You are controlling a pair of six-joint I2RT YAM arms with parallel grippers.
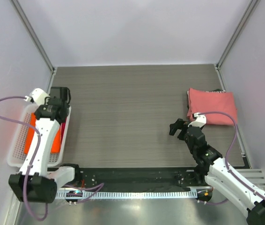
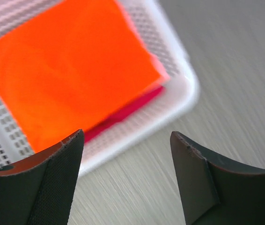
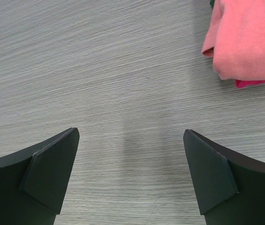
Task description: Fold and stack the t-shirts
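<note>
An orange t-shirt (image 1: 55, 143) lies flat in the white basket at the left, over a dark pink one (image 2: 135, 105) whose edge peeks out. My left gripper (image 1: 61, 93) is above the basket's far right corner; in its wrist view, the left gripper has its fingers apart and empty. At the right of the table rests a stack topped by a folded coral t-shirt (image 1: 212, 107), with darker cloth showing beneath. Close to that stack's near left corner, my right gripper (image 1: 175, 126) stands open over bare table, nothing between its fingers.
The white basket (image 1: 15, 154) has slotted walls and is partly covered by the left arm. Bare grey table (image 1: 123, 117) stretches across the middle. Walls close in on the left, right and back.
</note>
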